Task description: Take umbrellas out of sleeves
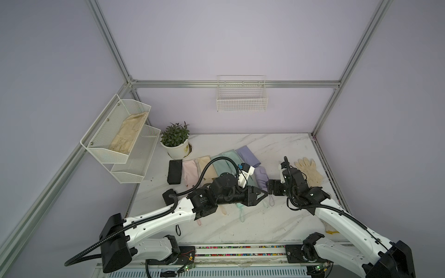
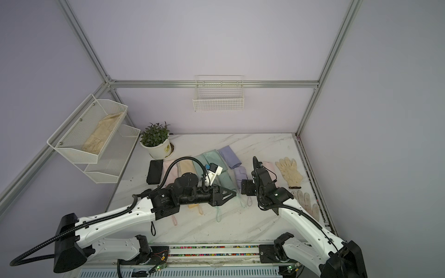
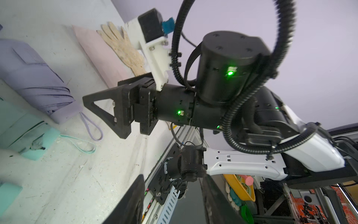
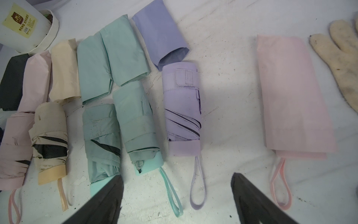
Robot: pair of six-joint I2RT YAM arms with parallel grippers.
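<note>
A pink sleeve [image 4: 294,93] lies flat at the right of the right wrist view, an umbrella's pink end [image 4: 302,154] and strap poking from its mouth. Left of it, a lavender umbrella [image 4: 182,108] lies bare, its empty sleeve [image 4: 160,29] just beyond. Two teal umbrellas [image 4: 138,123], a beige one [image 4: 49,134] and a pink one [image 4: 15,145] also lie bare, with sleeves behind them. My left gripper is part open above the table with nothing between its fingers. My right gripper also stands open and empty, above the umbrella straps.
A potted plant [image 1: 175,139] stands at the back left beside a black sleeve [image 1: 174,172]. Work gloves [image 2: 289,172] lie along the right edge. Wire baskets [image 1: 242,95] hang on the walls. Both grippers are close together mid-table; the front of the table is mostly clear.
</note>
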